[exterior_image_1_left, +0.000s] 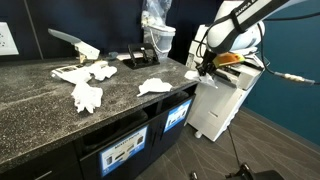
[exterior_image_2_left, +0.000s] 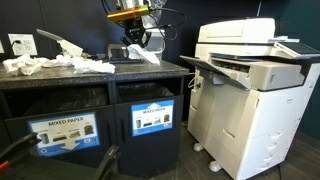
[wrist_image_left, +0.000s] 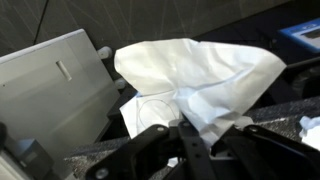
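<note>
My gripper is shut on a crumpled white sheet of paper (wrist_image_left: 205, 75), which spreads out in front of the fingers in the wrist view. In exterior view 1 the gripper (exterior_image_1_left: 205, 72) is at the right end of the dark counter, with the held paper (exterior_image_1_left: 206, 82) below it. Exterior view 2 has the paper (exterior_image_2_left: 145, 55) hanging from the gripper (exterior_image_2_left: 138, 42) near the counter's right end. Other crumpled white papers (exterior_image_1_left: 87, 97) lie on the counter (exterior_image_1_left: 40, 115).
Mixed-paper bins with blue labels (exterior_image_1_left: 122, 150) sit under the counter. A white printer (exterior_image_2_left: 250, 90) stands right of it, across a floor gap. Farther back on the counter are a paper cutter (exterior_image_1_left: 75, 43) and a dark device (exterior_image_1_left: 142, 58).
</note>
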